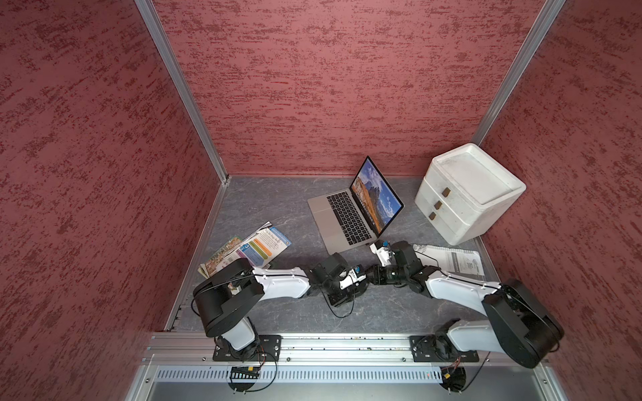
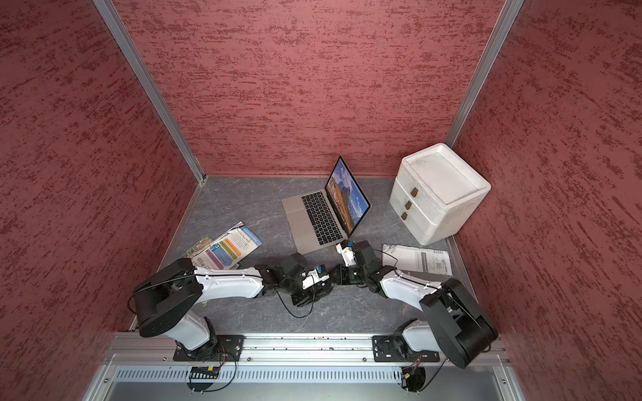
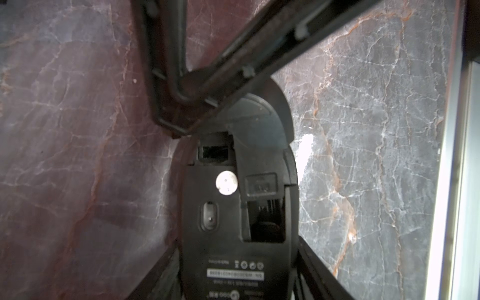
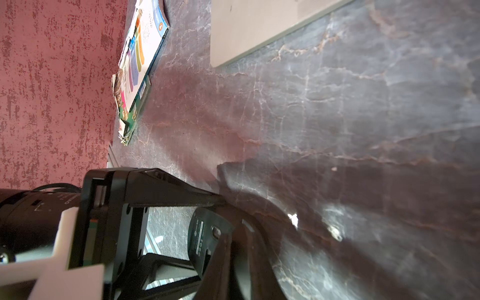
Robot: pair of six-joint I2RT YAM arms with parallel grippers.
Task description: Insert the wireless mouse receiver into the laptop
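Observation:
The black mouse is held underside up by my left gripper, shut on its sides just above the table. Its underside shows an open compartment and a slot; I cannot tell whether a receiver is in either. My right gripper is at the mouse's other end; its fingers cover part of it in the left wrist view, and whether they grip anything is unclear. The silver laptop stands open behind both grippers, screen lit.
A white drawer unit stands at the back right. Papers lie at the right and magazines at the left. The table is clear between the laptop and the magazines to its left.

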